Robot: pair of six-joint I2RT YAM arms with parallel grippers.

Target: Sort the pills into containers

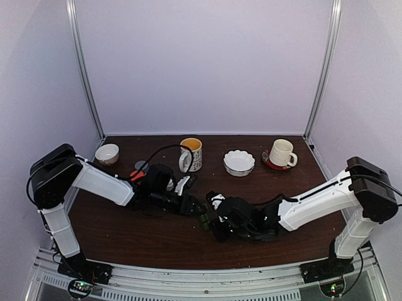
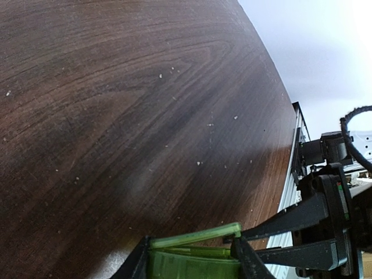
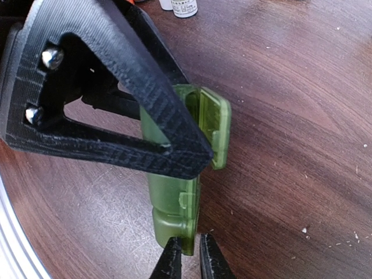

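Near the middle of the table, my left gripper (image 1: 198, 209) is shut on a green pill container (image 1: 205, 222). In the right wrist view the container (image 3: 165, 195) is held at its upper part, with a flap-like lid (image 3: 216, 125) standing out from its side. The left wrist view shows the raised lid (image 2: 195, 235) above the body, with a gap between them. My right gripper has its fingertips slightly apart at the container's lower corner; whether they touch it I cannot tell. No loose pills are recognisable.
Behind the left arm are an orange-red item (image 1: 137, 176) and small white bottles (image 3: 184, 7). Along the back stand a white bowl (image 1: 107, 153), a patterned mug (image 1: 191, 155), a fluted white dish (image 1: 239, 162) and a cream cup (image 1: 282, 152) on a red saucer. The front is clear.
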